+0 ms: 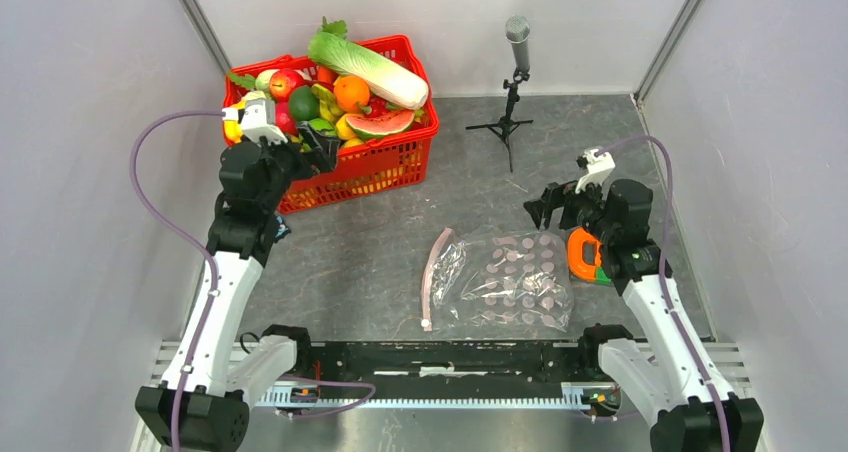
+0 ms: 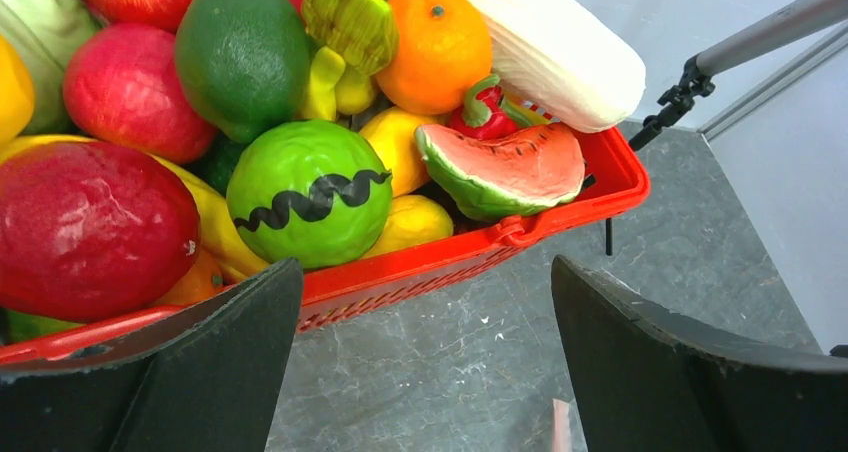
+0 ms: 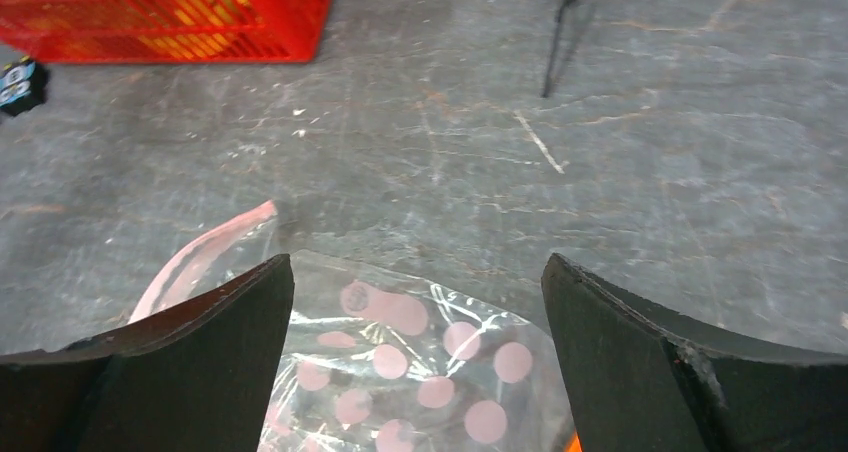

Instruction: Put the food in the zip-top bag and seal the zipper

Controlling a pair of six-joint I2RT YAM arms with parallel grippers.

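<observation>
A red basket (image 1: 350,182) heaped with food, including a watermelon slice (image 2: 505,172), an orange (image 2: 435,47), a cabbage (image 1: 370,72) and a green striped ball (image 2: 305,187), stands at the back left. My left gripper (image 1: 320,152) hangs open over the basket's front rim, nothing between its fingers. The clear zip top bag (image 1: 500,292), with pink dots and a pink zipper strip, lies flat at the front middle. My right gripper (image 1: 540,212) is open above the bag's back right, holding nothing.
A microphone stand (image 1: 510,112) is at the back right. An orange and green object (image 1: 582,262) lies beside the bag, partly behind the right arm. Bare floor (image 1: 350,272) is free left of the bag. Walls bound both sides.
</observation>
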